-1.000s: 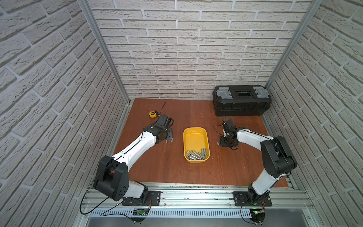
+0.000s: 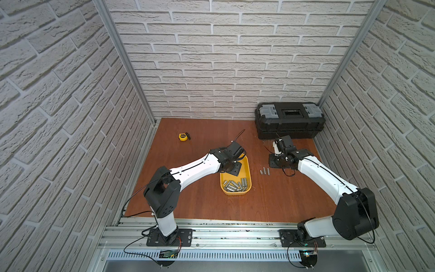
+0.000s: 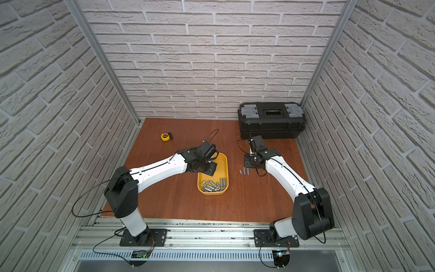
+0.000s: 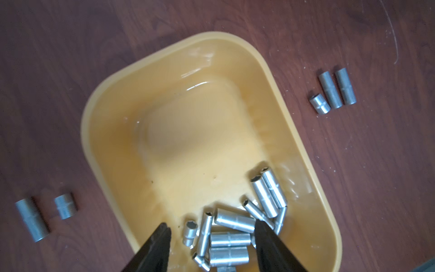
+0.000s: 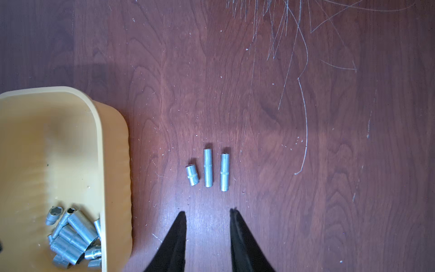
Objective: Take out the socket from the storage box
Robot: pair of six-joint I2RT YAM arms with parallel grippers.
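The yellow storage box [image 4: 113, 190] holds several metal sockets [image 4: 233, 219] in its near end; its far end is empty. My left gripper is over the box, open, its fingertips above the sockets with none seen held. My right gripper is open to the right of the box, above the table. Three sockets [image 5: 208, 167] lie on the table there, slightly beyond its fingertips in the right wrist view. Two more sockets [image 4: 32, 219] lie on the table left of the box.
A black toolbox [image 2: 290, 127] stands at the back right, and a tape measure [image 2: 183, 137] lies at the back left. The wooden table [image 2: 181, 204] is clear at the front.
My left arm has swung right from beside the box to over it. My right arm has lifted and drawn back to the right.
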